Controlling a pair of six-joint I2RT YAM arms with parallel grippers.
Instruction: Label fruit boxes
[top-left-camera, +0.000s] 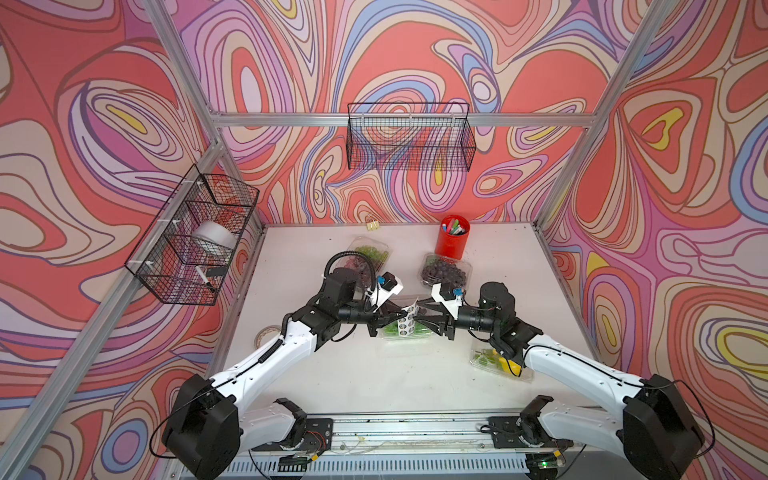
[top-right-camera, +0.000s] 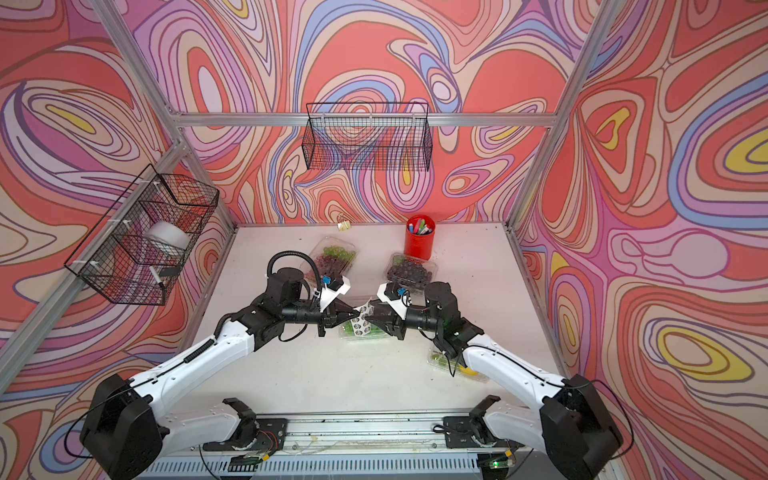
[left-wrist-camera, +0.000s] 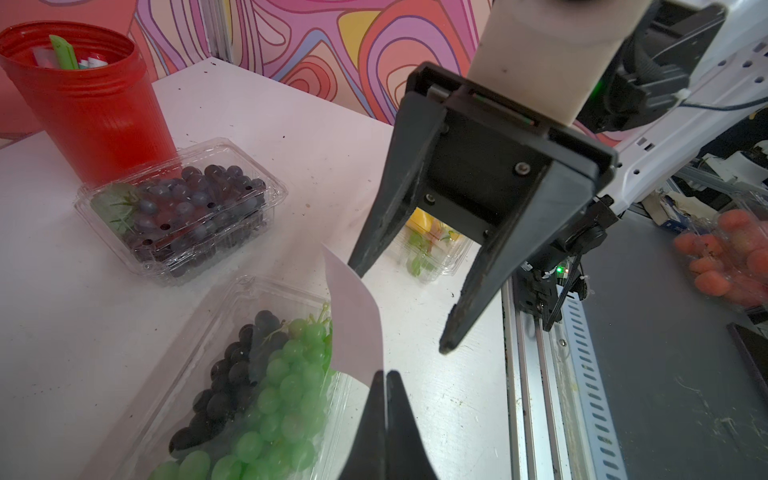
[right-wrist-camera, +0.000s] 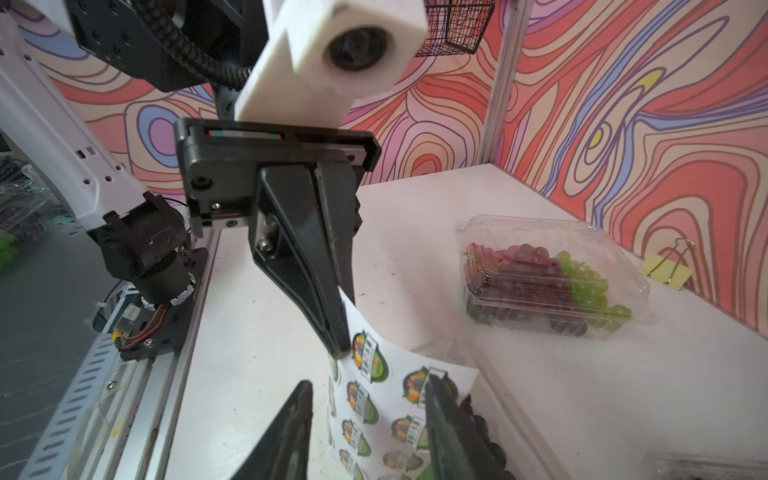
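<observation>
My left gripper is shut on one edge of a white label sheet (right-wrist-camera: 392, 400) printed with rows of small round fruit stickers. In the left wrist view the sheet (left-wrist-camera: 352, 320) shows its blank back, slightly curled, rising from the shut fingertips. My right gripper faces it with spread fingers, apart from the sheet's curved edge. I cannot tell whether a sticker clings to the right fingers (right-wrist-camera: 280, 436). Below the sheet lies a clear box of green and black grapes (left-wrist-camera: 264, 384). A dark grape box (top-left-camera: 444, 272) and a red-and-green grape box (right-wrist-camera: 552, 280) stand behind.
A red cup of markers (top-left-camera: 453, 237) stands at the back. A clear box with yellow and green fruit (top-left-camera: 500, 361) is at the right, partly under the right arm. A tape roll (top-left-camera: 266, 335) lies at the left. The front middle of the table is clear.
</observation>
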